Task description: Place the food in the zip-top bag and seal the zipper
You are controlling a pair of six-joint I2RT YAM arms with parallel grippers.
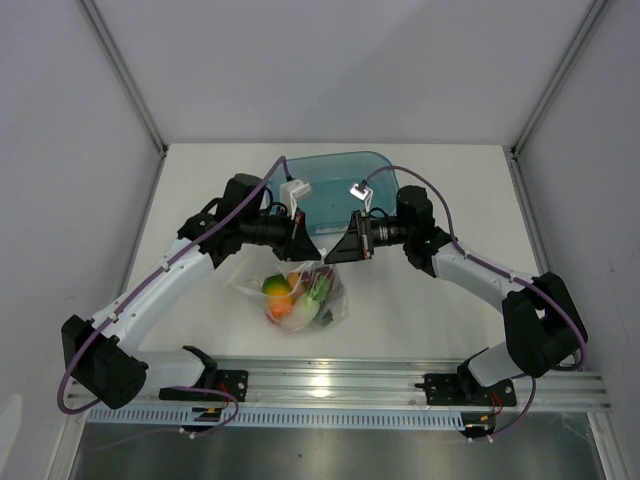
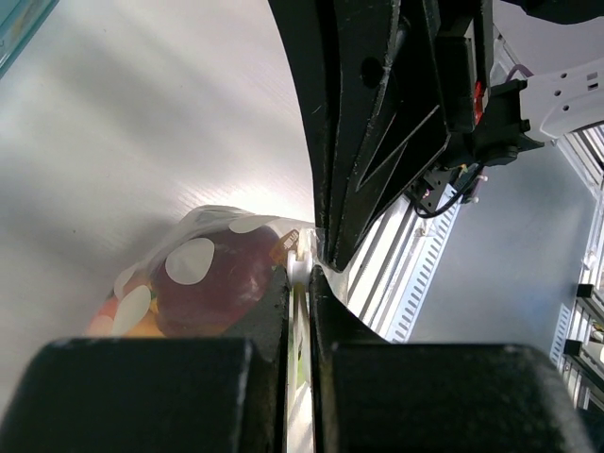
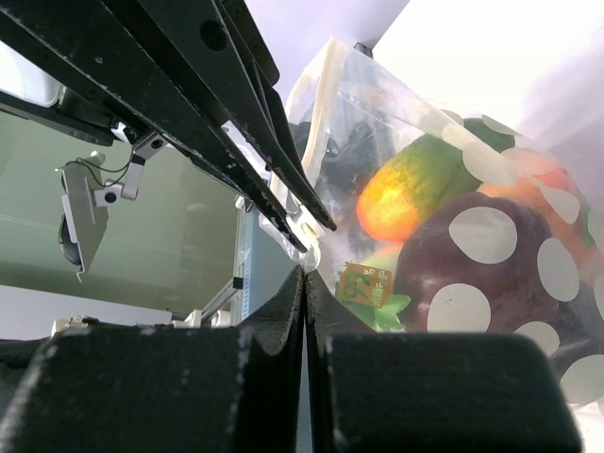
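The clear zip bag holds food on the white table: a mango, a purple item and greens, with white dots on the bag. My left gripper is shut on the bag's zipper edge at its upper corner. My right gripper is beside it at the same corner, shut; in the right wrist view the bag's tip lies just beyond its fingertips, and whether it pinches any film is unclear.
A teal tray stands behind the grippers. Bare table shows at both sides. Metal rails run along the front edge.
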